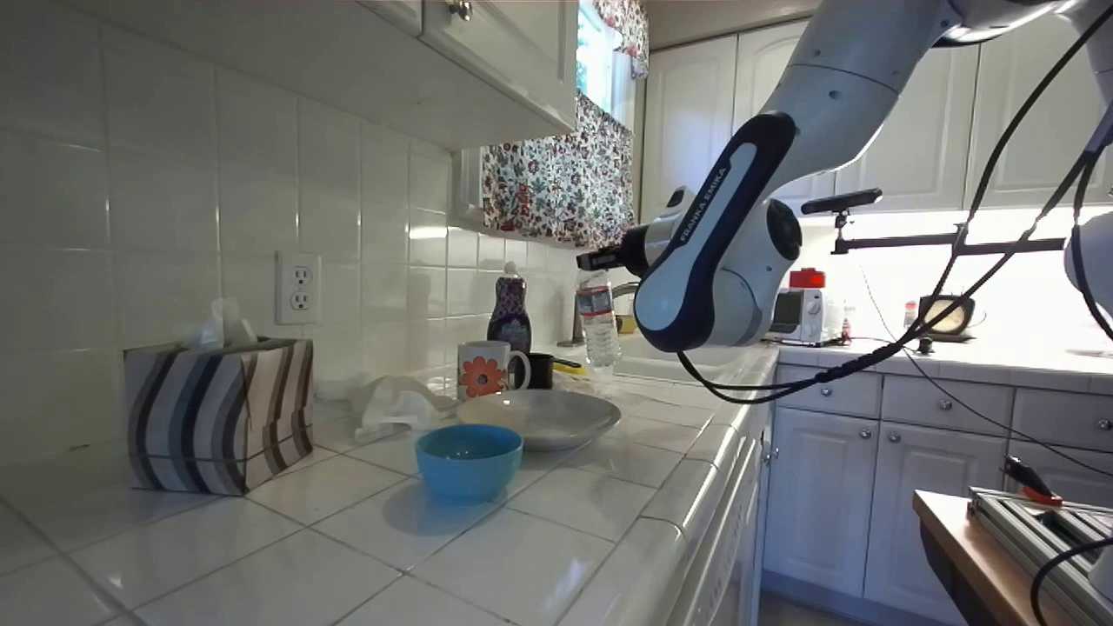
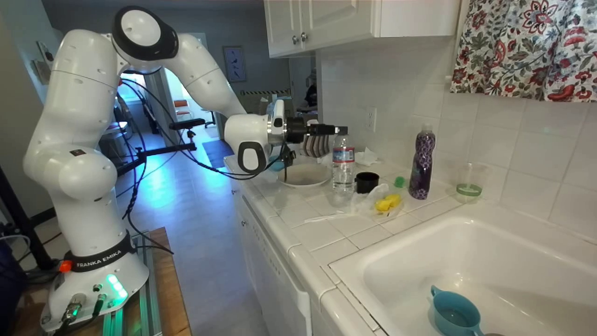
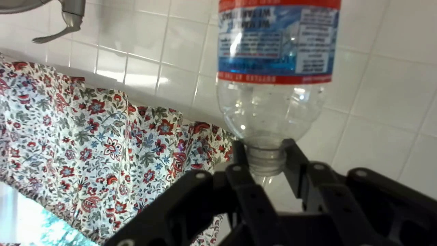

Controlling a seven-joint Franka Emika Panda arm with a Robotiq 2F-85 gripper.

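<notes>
A clear plastic bottle with a red and blue label hangs from my gripper, whose fingers are shut around its neck. In the second exterior view the bottle stays nearly upright, with my gripper reaching in sideways at its top. The first exterior view has the bottle slightly tilted under my gripper, over the counter near the sink. Whether its base touches the counter, I cannot tell.
A white plate, a blue bowl, a flowered mug and a purple soap bottle stand on the counter. Nearby are a black cup and a yellow sponge. A blue cup lies in the sink.
</notes>
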